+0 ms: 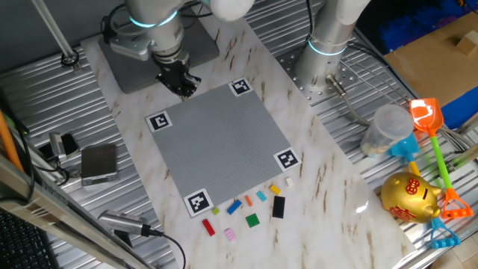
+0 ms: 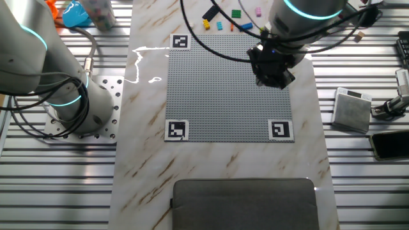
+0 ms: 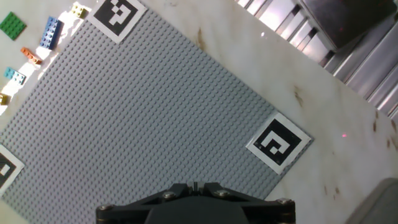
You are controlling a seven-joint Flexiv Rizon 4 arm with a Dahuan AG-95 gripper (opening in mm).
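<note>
A grey studded baseplate (image 1: 224,142), with a black-and-white marker on each corner, lies bare on the marble-patterned table. Along one of its sides, off the plate, are loose bricks: red (image 1: 208,227), pink (image 1: 230,235), blue (image 3: 51,32), green (image 3: 12,25), orange (image 3: 30,56), light blue (image 3: 14,75), yellow (image 1: 275,190), black (image 1: 278,207) and several small others. On the opposite side from these bricks, my gripper (image 1: 187,96) hangs above the plate's edge. Its black fingertips (image 3: 180,188) meet at the bottom of the wrist view, and nothing shows between them.
A dark grey pad (image 2: 246,201) covers one end of the table. My arm's base (image 1: 323,56) stands beside the table. Beyond the table are a clear jar (image 1: 387,128), a gold piggy bank (image 1: 409,197) and toy shovels. Cables cross exterior view 2.
</note>
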